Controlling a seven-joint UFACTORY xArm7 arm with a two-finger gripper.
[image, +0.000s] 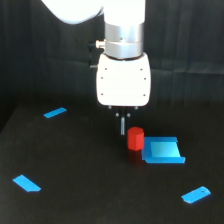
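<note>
A red block (136, 139) stands on the dark table, close against the left side of a flat blue tray (163, 147). My gripper (123, 131) points down just to the left of the block, its thin dark fingers near the block's upper left. Whether the fingers touch the block cannot be made out at this size. The gap between the fingers is too small to read.
Strips of blue tape lie at the back left (55, 112), front left (27, 184) and front right (196, 195). The dark table (90, 180) is otherwise bare to the left and in front. A dark curtain (190, 60) hangs behind.
</note>
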